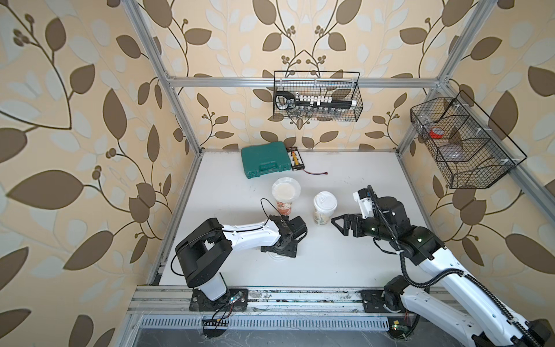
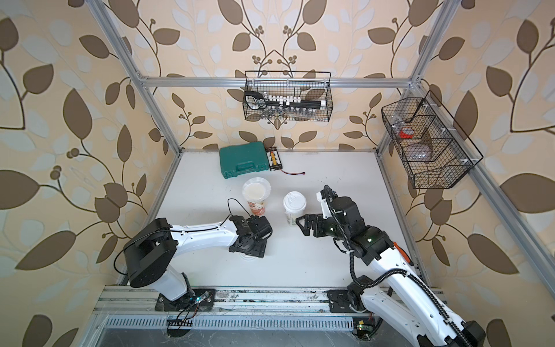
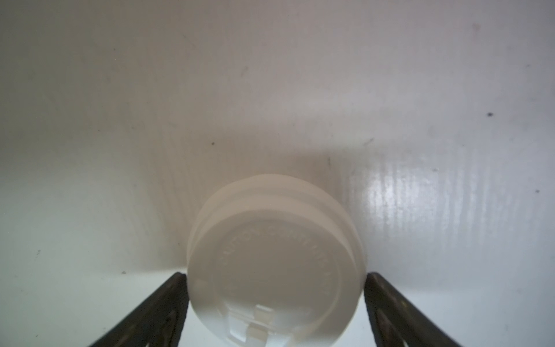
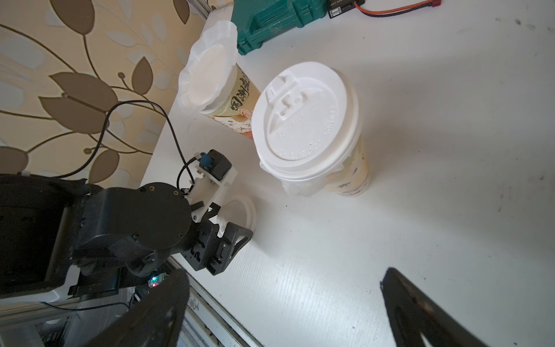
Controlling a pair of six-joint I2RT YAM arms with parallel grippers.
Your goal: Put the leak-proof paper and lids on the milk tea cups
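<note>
Two cups stand upright in the middle of the table. The left cup [image 4: 236, 104] has thin pale paper [image 4: 208, 75] spread over its mouth and no lid. On the right cup [image 4: 349, 170] sits a white lid [image 4: 303, 115], with a paper edge [image 4: 303, 186] showing beneath it. A loose white lid [image 3: 271, 266] lies on the table below my left gripper, which is open with its fingers [image 3: 164, 309] on either side of the rim. My right gripper stands open and empty to the right of the lidded cup.
A green case [image 1: 266, 159] and a small battery pack [image 1: 295, 158] with a cable lie at the back of the table. Wire baskets [image 1: 316, 98] hang on the walls. The table's right side is mostly clear.
</note>
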